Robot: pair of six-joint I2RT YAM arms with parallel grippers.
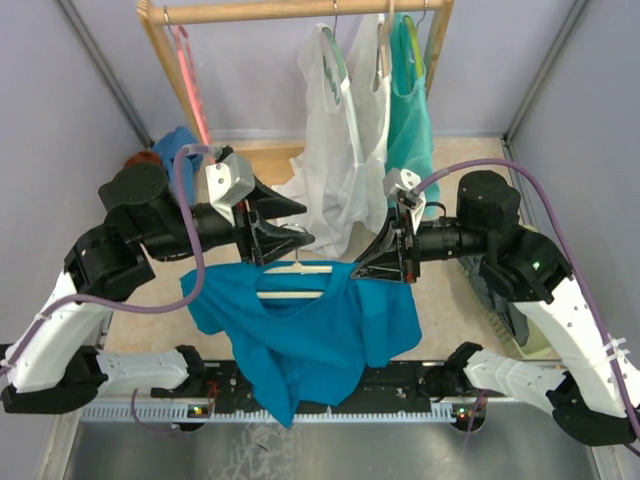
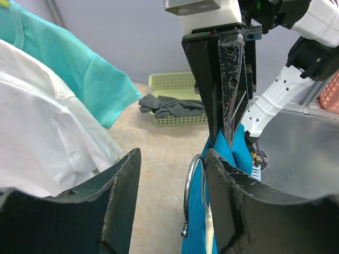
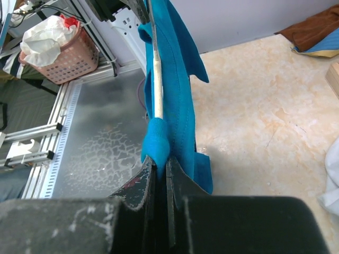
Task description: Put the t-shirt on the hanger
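Observation:
A blue t-shirt [image 1: 290,345] hangs in the air over the front of the floor, with a pale wooden hanger [image 1: 290,295] inside its neckline. My right gripper [image 1: 355,272] is shut on the shirt's shoulder; in the right wrist view the cloth bunches between its fingers, over one end of the hanger. Next to the hanger's metal hook stands my left gripper [image 1: 308,224], its fingers spread apart. Seen from the left wrist, the hook [image 2: 194,185] is within the opening, close to or touching the right-hand finger [image 2: 220,182].
Behind stands a wooden rack [image 1: 290,12], with white garments [image 1: 330,150], a teal garment [image 1: 408,130] and an empty pink hanger [image 1: 190,85]. A green basket [image 2: 175,87] with dark cloth is at the right.

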